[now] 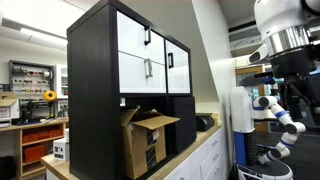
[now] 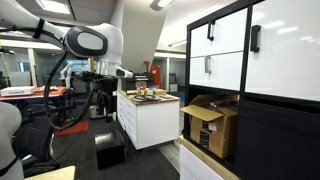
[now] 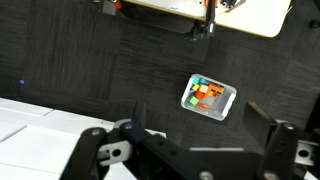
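My gripper reaches into the bottom of the wrist view from above a dark floor. Its dark fingers stand wide apart at left and right, with nothing seen between them. Beyond it lies a small clear tray [image 3: 187, 101] holding several orange, green and white pieces. A black cabinet [image 1: 94, 95] has white doors [image 1: 132, 37] with dark handles. One open compartment of it holds a cardboard box [image 1: 150, 136] with its flaps open. In exterior view 2 the same box [image 2: 212, 128] is at the right, well apart from my arm [image 2: 85, 45].
A white drawer unit [image 2: 150, 122] with a cluttered wooden top stands behind. A black box [image 2: 110, 150] sits below my arm. In the wrist view a light table edge [image 3: 240, 22] runs along the top, and a white surface [image 3: 60, 140] lies at lower left.
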